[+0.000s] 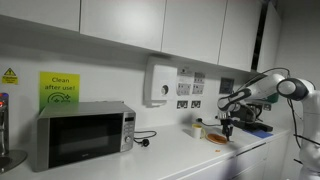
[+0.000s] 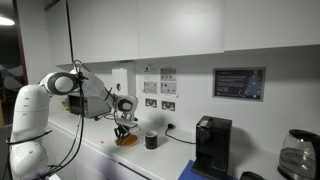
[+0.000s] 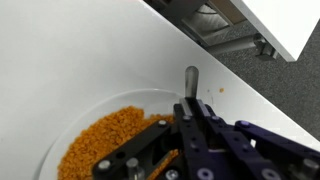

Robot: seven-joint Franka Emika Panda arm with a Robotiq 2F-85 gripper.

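Observation:
In the wrist view, a white dish [image 3: 62, 148] holds small orange grains [image 3: 105, 140]. My gripper is over the dish's edge, shut on a slim grey metal utensil [image 3: 191, 78]. A rounded end of the utensil sticks out past the fingertips; its other end is hidden. From outside, the dish of grains [image 2: 129, 141] shows as an orange patch on the counter, with my gripper [image 2: 122, 131] right above it. Exterior view 1 has the same orange patch [image 1: 216, 138] below the gripper [image 1: 227, 130].
A dark mug [image 2: 151, 140] stands beside the dish, with a black coffee machine [image 2: 212, 147] and a glass kettle [image 2: 299, 154] farther along. A microwave [image 1: 84, 134] occupies the other end. Between microwave and dish, the white counter [image 1: 165, 150] is mostly clear. Cabinets [image 1: 195, 28] hang overhead.

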